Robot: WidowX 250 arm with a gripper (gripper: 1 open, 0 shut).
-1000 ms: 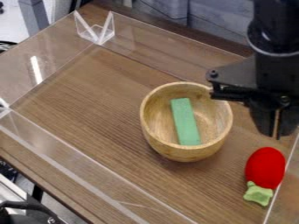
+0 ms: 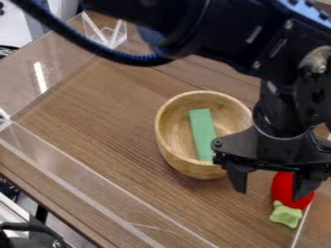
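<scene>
My black gripper (image 2: 269, 184) is low at the right, open, its fingers hanging just over a red oval object (image 2: 292, 197) with a pale green piece (image 2: 287, 215) at its lower end. Left of the gripper a wooden bowl (image 2: 173, 124) holds a green bar (image 2: 202, 134); the gripper overlaps the bowl's right side in the view. Whether anything touches the red object is unclear.
The wooden table (image 2: 91, 126) is clear to the left of the bowl. A clear acrylic stand is at the upper left, partly behind the arm. The table's edge runs along the lower left.
My gripper has come down from the upper right toward the red object, which it now partly hides. The arm now stretches across the top of the view.
</scene>
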